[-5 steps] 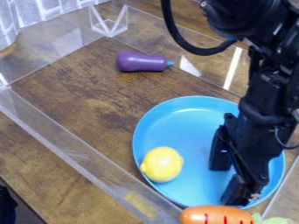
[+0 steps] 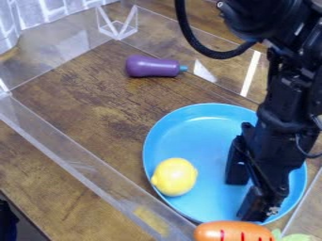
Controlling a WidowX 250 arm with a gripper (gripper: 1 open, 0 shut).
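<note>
A blue plate (image 2: 201,141) rests on the wooden surface, a yellow lemon (image 2: 174,176) on its left part. My black gripper (image 2: 249,184) is low over the plate's right part, to the right of the lemon and apart from it. Its fingers point down; whether anything lies between them is hidden in the dark shapes. An orange carrot (image 2: 231,232) with red stripes lies at the plate's lower edge. A purple eggplant (image 2: 153,67) lies at the upper middle, away from the plate.
Clear plastic walls (image 2: 83,166) border the work area at the left and back. The wooden floor (image 2: 88,104) left of the plate is clear. A pale green object (image 2: 297,237) is at the bottom right corner.
</note>
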